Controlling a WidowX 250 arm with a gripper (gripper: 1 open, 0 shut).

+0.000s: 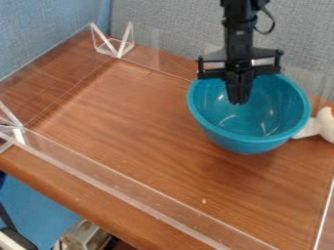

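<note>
A teal bowl (255, 127) rests on the wooden table toward the back right. My black gripper (237, 96) hangs from above over the back-left part of the bowl, its fingers pointing down just inside the rim. The fingers are shut, with nothing visible between them. The bottom of the bowl behind the fingers is partly hidden.
A pale object (319, 124) lies right beside the bowl. Clear strips and white brackets (112, 41) edge the wooden table (117, 137). The left and middle of the table are clear. A grey padded wall stands behind, a blue one at left.
</note>
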